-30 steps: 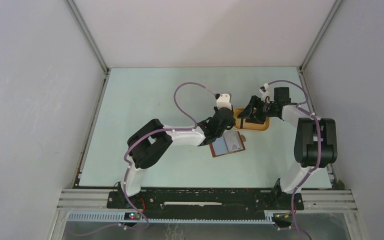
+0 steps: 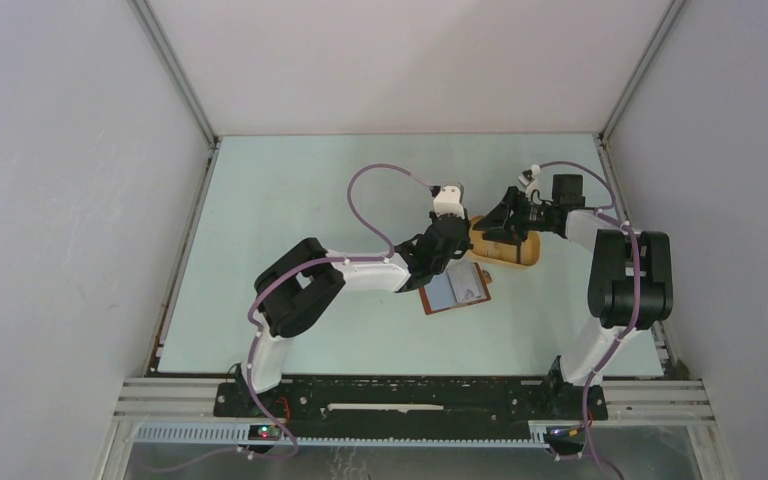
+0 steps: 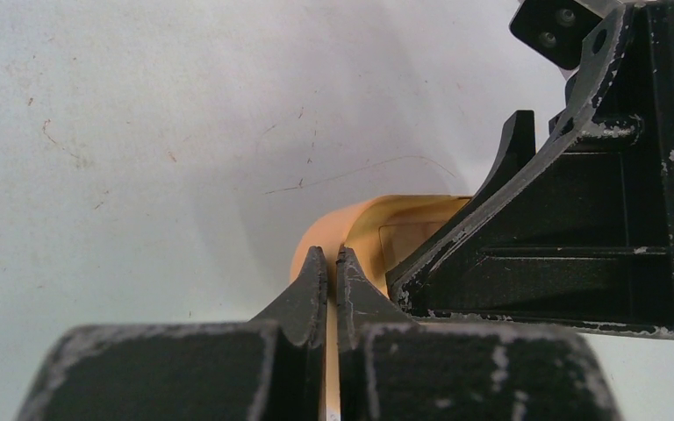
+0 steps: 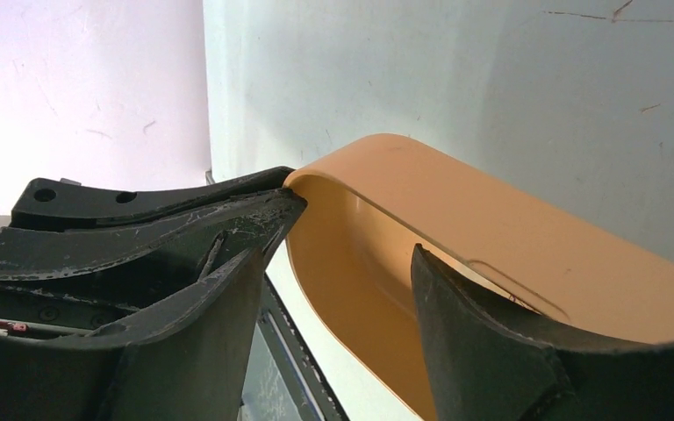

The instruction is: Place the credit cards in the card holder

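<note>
A tan box with rounded corners lies right of the table's middle. At its left end my left gripper is shut on the thin wall, a tan strip showing between its fingers. My right gripper stands part open over the box, with the tan rim and interior visible between its fingers. A flat card-like outline shows inside the box in the left wrist view, partly hidden by the right gripper. In the top view there is a dark stripe in the box. An open brown holder, with pale blue and white panels, lies just in front.
Both arms meet close together over the box, their hands nearly touching. The left half of the table and its back strip are clear. Walls stand at both sides and behind.
The dark stripe in the box stood near the left end earlier and now shows near the right. My right gripper and the box have shifted slightly. The left arm looks unmoved.
</note>
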